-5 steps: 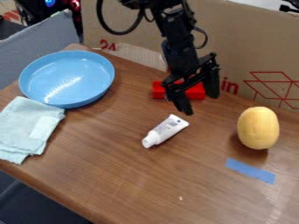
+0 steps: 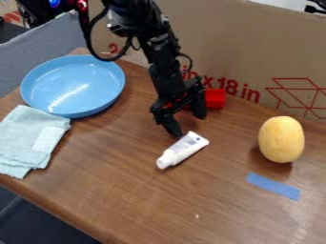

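My black gripper (image 2: 182, 112) is low over the middle of the wooden table, open, its fingers pointing down just behind a white tube (image 2: 182, 150). A red object (image 2: 215, 97) sits behind the gripper by the cardboard backdrop, partly hidden by it. Whether a fingertip touches the table or the tube cannot be told from this view.
A blue plate (image 2: 71, 86) lies at the left, with a folded pale cloth (image 2: 26, 140) below it. On the right are a yellow potato-shaped object (image 2: 280, 139) and a blue strip (image 2: 273, 186). The front of the table (image 2: 152, 210) is clear.
The gripper has moved left and down, from over the right part of the red object toward the tube. More of the red object's left side is now covered.
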